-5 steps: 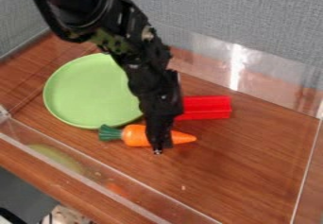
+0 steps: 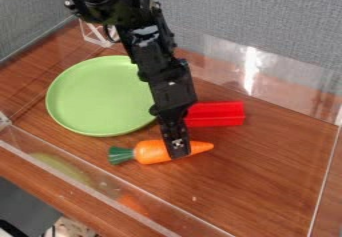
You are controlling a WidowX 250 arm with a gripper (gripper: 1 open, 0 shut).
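Observation:
A toy carrot (image 2: 151,152) with a green top lies on the wooden floor of the clear-walled box, in front of a green plate (image 2: 94,96). My black gripper (image 2: 177,151) reaches down onto the orange body of the carrot and is shut on it. The arm hides part of the carrot and of the red block behind it.
A red block (image 2: 218,114) lies right of the plate, behind the gripper. The wooden floor (image 2: 267,171) is bare on the right. Clear walls edge the area at the back and front.
The carrot and gripper have moved a little toward the viewer and right, and the carrot now slants, its green top lower in view.

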